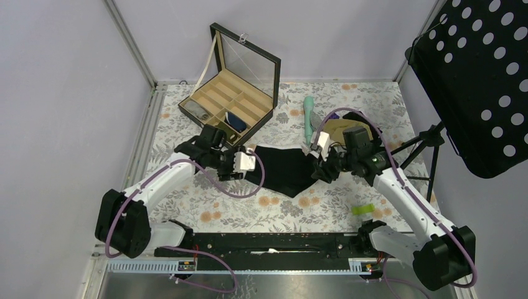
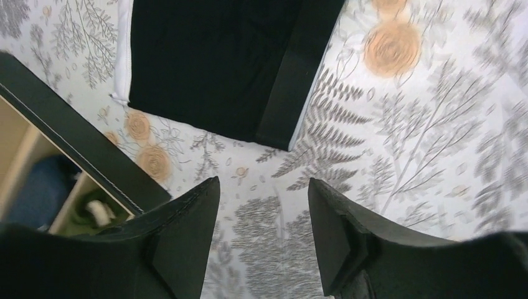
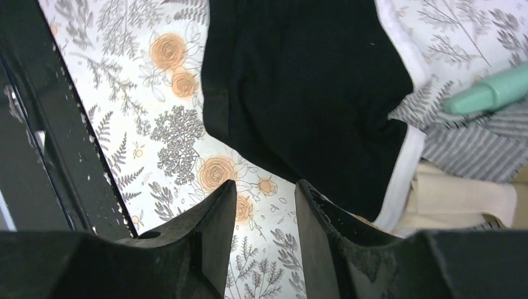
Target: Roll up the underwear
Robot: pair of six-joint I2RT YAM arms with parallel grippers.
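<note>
Black underwear [image 1: 283, 171] with white edging lies spread flat in the middle of the table. In the left wrist view the underwear [image 2: 212, 62] is beyond my part-open left gripper, whose fingers are empty and over bare tablecloth. My right gripper hangs above the tablecloth beside the underwear [image 3: 311, 93], its fingers apart with nothing visible between them.
An open compartment case [image 1: 261, 112] stands at the back left. A mint tool [image 1: 308, 115], striped and beige cloths lie at the back right. A green strip [image 1: 362, 209] lies near the front right.
</note>
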